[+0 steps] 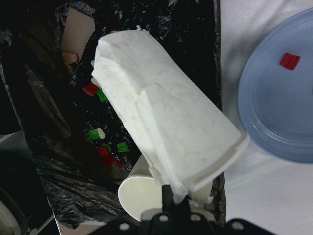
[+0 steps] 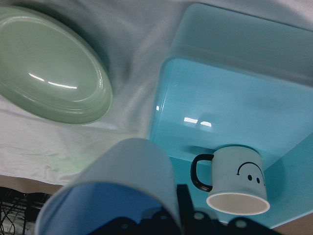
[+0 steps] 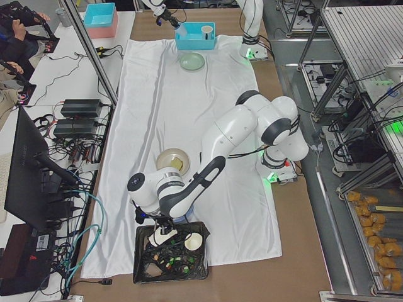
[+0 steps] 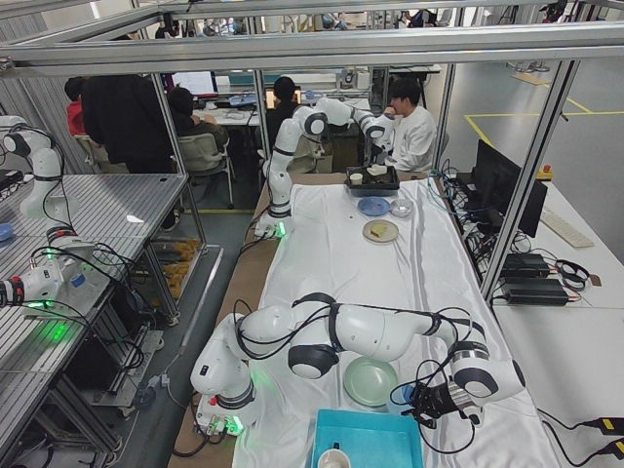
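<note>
My left gripper is shut on a crumpled white paper cup [image 1: 161, 112], held above a black-lined bin [image 3: 141, 258]. Inside the bin are another white cup [image 1: 139, 196], a cardboard scrap [image 1: 76, 32] and small red and green pieces. A blue plate [image 1: 279, 107] with a red piece on it is beside the bin. My right gripper is shut on a white cup [image 2: 146, 156] with a blue interior, beside a cyan basin [image 2: 225, 112] containing a smiley mug [image 2: 234, 181].
A green plate [image 2: 54, 73] lies near the basin. A beige plate [image 3: 164, 157] sits mid-table on the white cloth [image 3: 233, 207]. The right side of the cloth is mostly clear.
</note>
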